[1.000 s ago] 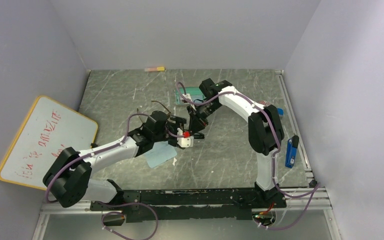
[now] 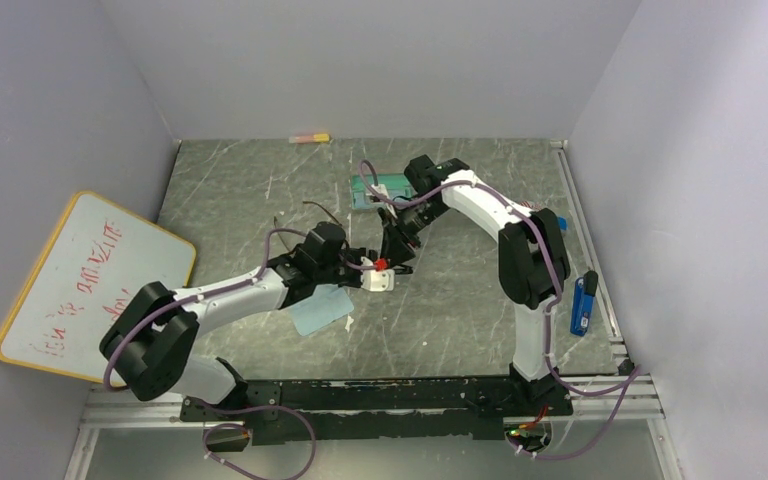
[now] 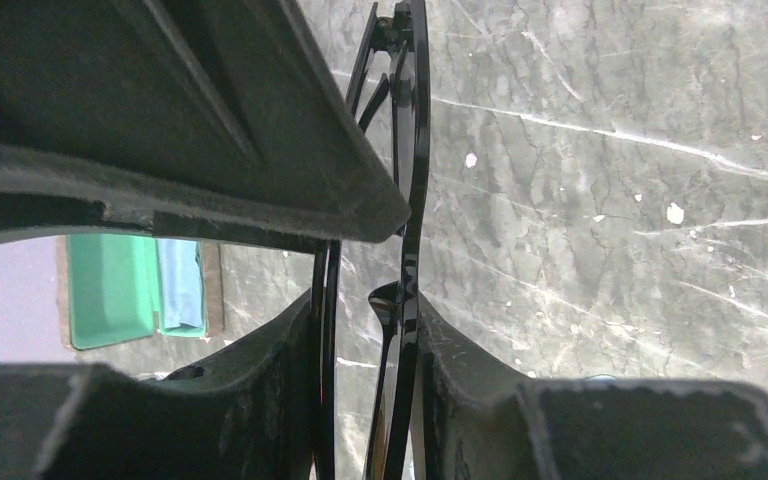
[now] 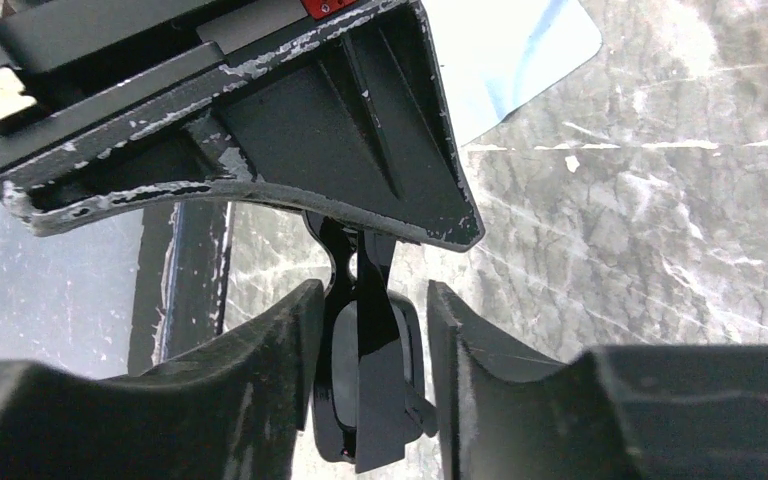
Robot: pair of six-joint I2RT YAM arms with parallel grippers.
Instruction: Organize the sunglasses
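Note:
The grippers meet over the middle of the table in the top view. My left gripper is shut on the black sunglasses (image 3: 413,150), whose frame and folded temples run upright through the left wrist view. In the right wrist view the sunglasses (image 4: 378,400) hang below a gripper body, between the fingertips of my right gripper, which is part open around them; whether both fingers touch cannot be told. A green case (image 3: 110,285) with a light blue cloth inside lies open beyond them, behind the arms in the top view (image 2: 365,185).
A light blue cloth (image 2: 315,315) lies at front centre-left, a whiteboard (image 2: 90,280) at the left. A blue tool (image 2: 582,305) lies at the right edge, a yellow-pink object (image 2: 310,138) at the back. The front centre-right of the table is clear.
The left arm and gripper have shifted right and slightly toward the front over the last second. The right arm has moved very little.

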